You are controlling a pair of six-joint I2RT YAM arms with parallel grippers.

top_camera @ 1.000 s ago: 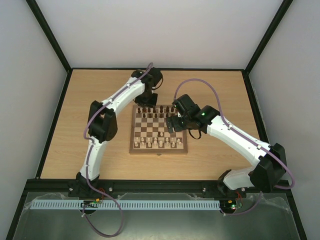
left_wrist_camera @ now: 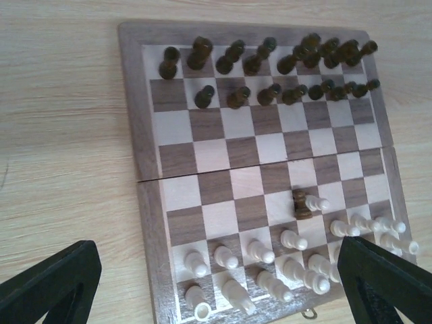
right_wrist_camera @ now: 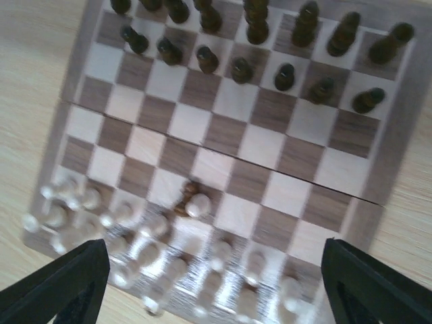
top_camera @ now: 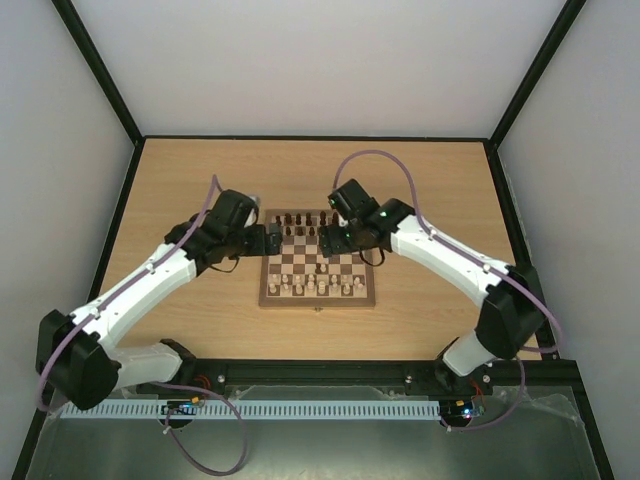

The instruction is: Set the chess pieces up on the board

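The wooden chessboard (top_camera: pixel 316 300) lies mid-table with dark pieces (left_wrist_camera: pixel 230 55) on the far rows and white pieces (left_wrist_camera: pixel 258 252) on the near rows. Near the middle, a dark piece (left_wrist_camera: pixel 300 208) appears to lie on its side beside a white piece (left_wrist_camera: pixel 317 203). My left gripper hovers open above the board's left side, nothing visible between its fingers. My right gripper hovers over the board's right side, its fingers apart with nothing seen between them; its view is slightly blurred.
Bare wooden tabletop (top_camera: pixel 170 290) surrounds the board on every side. Both arms reach in from the front corners, with their wrists close to each other above the board.
My left arm has swung from the board's back edge down to its left side. My right arm has moved slightly left and up in the top view.
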